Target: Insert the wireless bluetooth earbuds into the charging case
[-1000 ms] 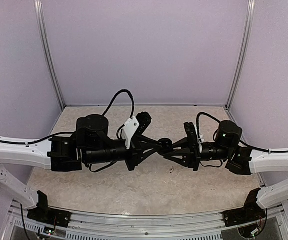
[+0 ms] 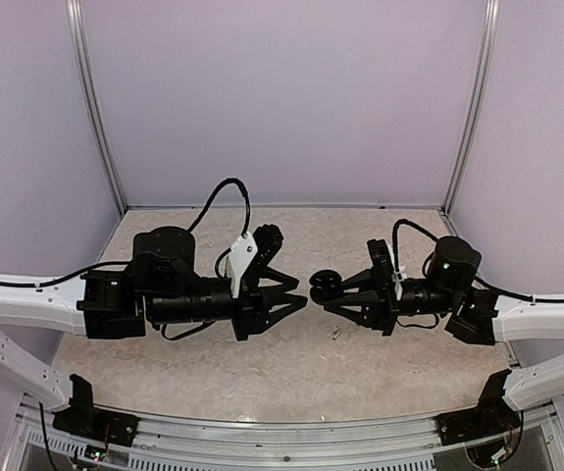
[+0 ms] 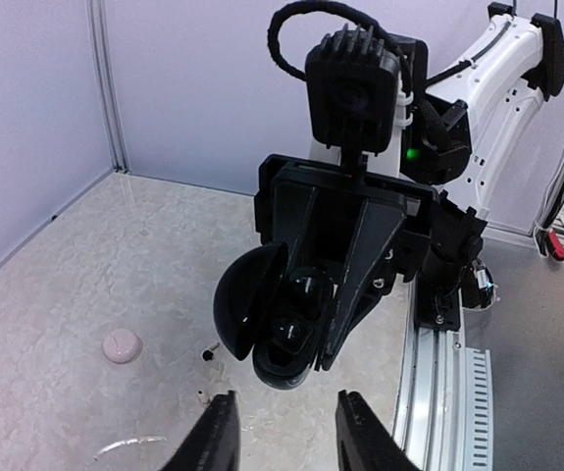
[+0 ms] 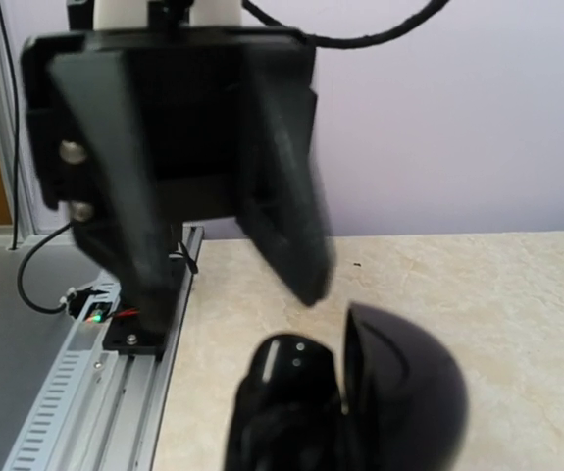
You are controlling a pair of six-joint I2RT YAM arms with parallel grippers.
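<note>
The black charging case [image 2: 326,285] is held up over the table with its lid [image 3: 247,299] swung open. My right gripper [image 2: 336,294] is shut on the case body. Two glossy black rounded shapes, which look like earbuds [image 3: 305,288], sit side by side in the case; how deep they sit cannot be told. Facing the case from the left, my left gripper [image 2: 299,291] stands open and a short gap away. Between its fingers nothing shows in the left wrist view. The right wrist view catches the case body [image 4: 286,402] at the bottom, the right fingers out of sight.
On the pale table [image 2: 262,378] lie a pinkish round spot [image 3: 121,345] and a small dark bit [image 3: 210,350], both too small to identify. Otherwise the tabletop is bare but for a thin whitish curved strip. Walls [image 2: 282,108] close off the back and sides.
My left gripper has backed away to the left from the case, where its fingertips were right at it, and its fingers have spread. The right gripper and case have stayed nearly still.
</note>
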